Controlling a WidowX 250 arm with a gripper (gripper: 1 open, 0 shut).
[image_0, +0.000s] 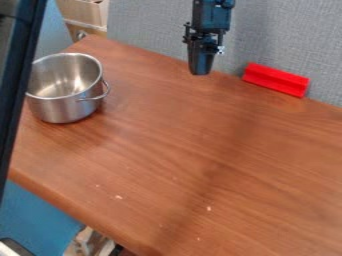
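My gripper (201, 60) hangs above the back of the wooden table (187, 170), pointing down, shut with nothing seen between its fingers. A red block (275, 79) lies at the back right of the table, to the right of and below the gripper. A steel pot (60, 97) with handles stands at the left side of the table, apart from the gripper.
A grey padded wall (287, 35) runs behind the table. A dark vertical bar crosses the left edge of the view. The middle and front of the table are clear.
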